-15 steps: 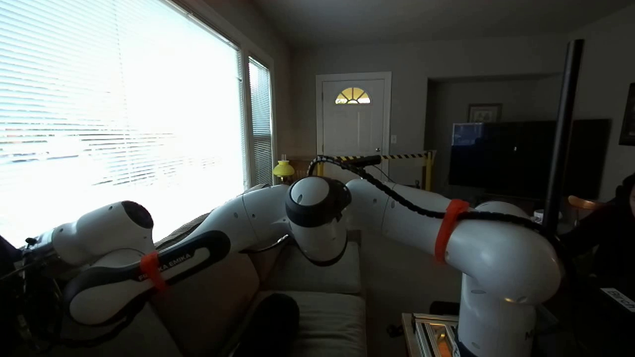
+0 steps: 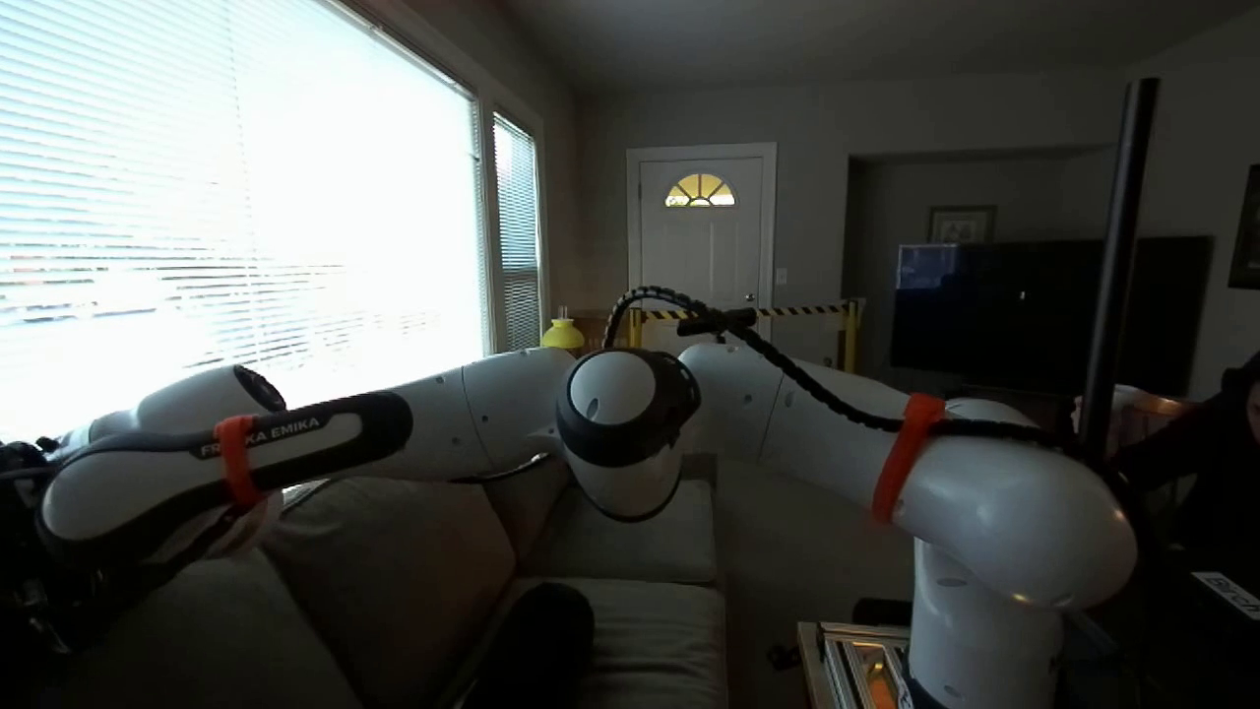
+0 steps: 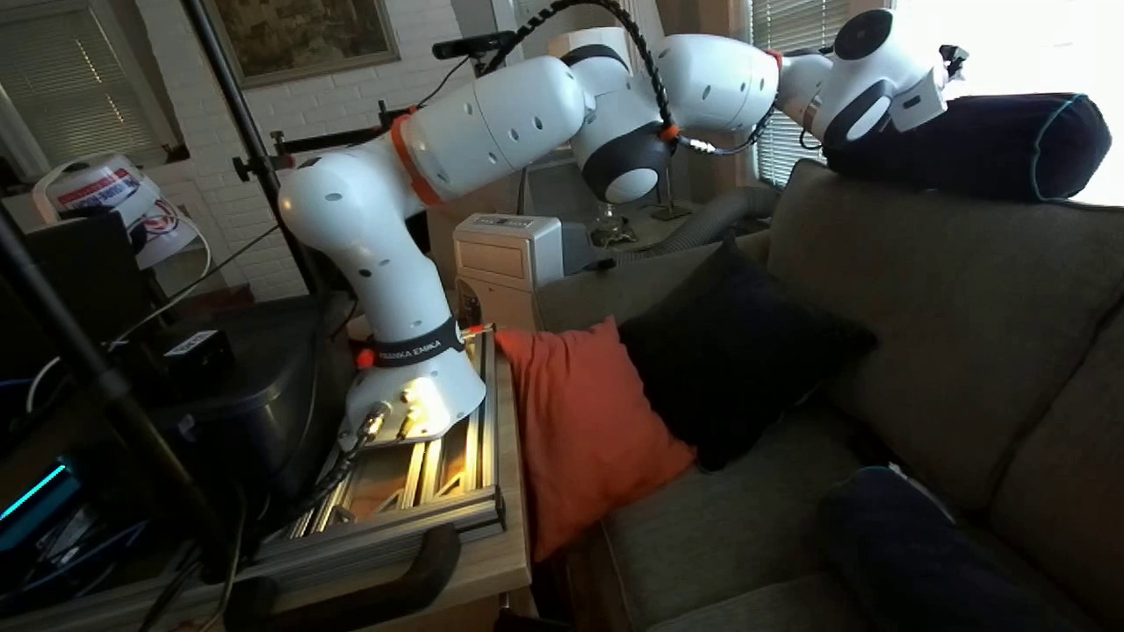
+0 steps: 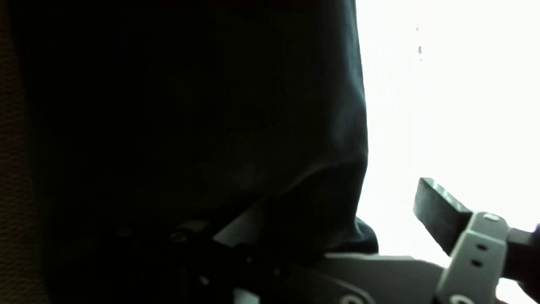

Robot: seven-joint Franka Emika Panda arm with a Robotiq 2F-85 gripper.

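A dark navy cushion (image 3: 980, 147) lies along the top of the sofa's backrest in exterior view 2. My gripper is open, as the wrist view shows. One of its fingers (image 4: 441, 215) stands out against the bright window, clear of the cushion's edge; the other side is lost in shadow over the dark cloth (image 4: 212, 101). Whether that side touches the cloth, I cannot tell. In exterior view 2 the hand is at the cushion's far, left end, its fingers mostly hidden. Exterior view 1 has the hand dark at the left edge.
Below the arm is the grey sofa (image 3: 948, 274), with an orange pillow (image 3: 590, 432), a black pillow (image 3: 738, 358) and a dark item (image 3: 917, 548) on its seat. The blinds-covered window (image 2: 272, 213) is close behind the backrest. A black pole (image 2: 1116, 272) rises beside the arm's base.
In exterior view 1 the forearm and wrist have swung further left, and the forearm has risen. The arm's elbow cable has shifted with it. The sofa looks the same.
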